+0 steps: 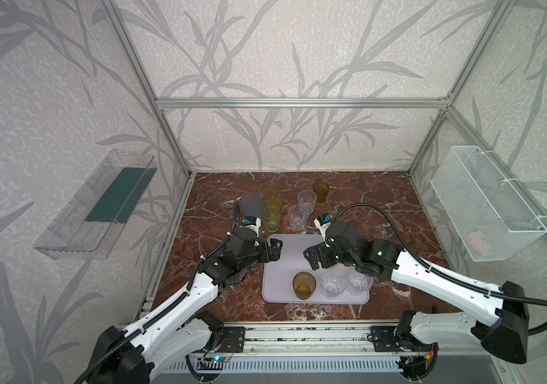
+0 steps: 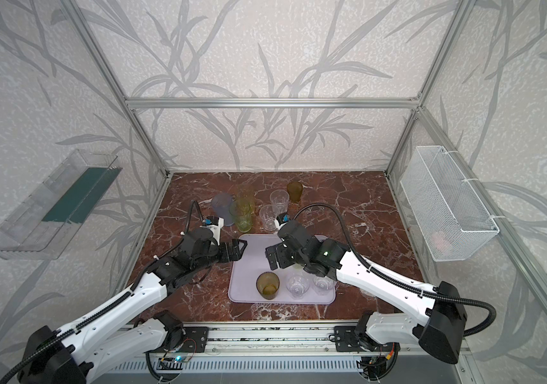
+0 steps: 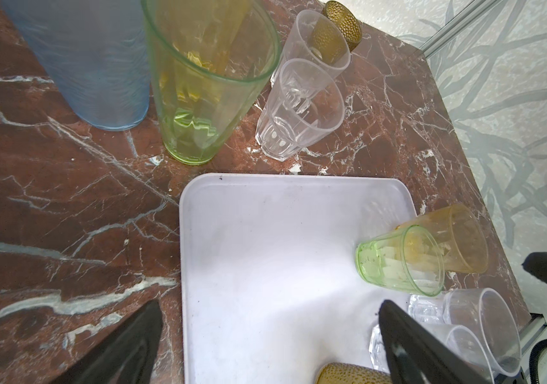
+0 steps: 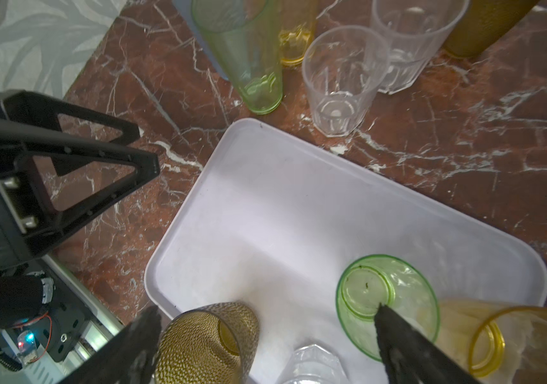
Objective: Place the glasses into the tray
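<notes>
The pale tray point(image 3: 273, 256) bears an amber textured glass point(image 4: 209, 339) at its front, clear glasses point(image 1: 333, 285), a small green glass point(image 3: 388, 259) and a yellow glass point(image 3: 459, 240). Behind the tray stand a blue glass point(image 3: 104, 70), a tall green glass point(image 3: 203, 96), a yellow glass point(image 4: 296, 38), two clear glasses point(image 4: 337, 96) and a dark amber one point(image 1: 321, 190). Over the tray's left edge, my left gripper point(image 1: 274, 249) is open and empty. My right gripper point(image 1: 310, 258) hangs open above the tray's middle, its fingers apart, holding nothing.
A white wire basket point(image 1: 487, 204) hangs on the right wall and a clear bin point(image 1: 97, 204) on the left one. The tray's left and middle floor is bare. The two grippers stand close together over it.
</notes>
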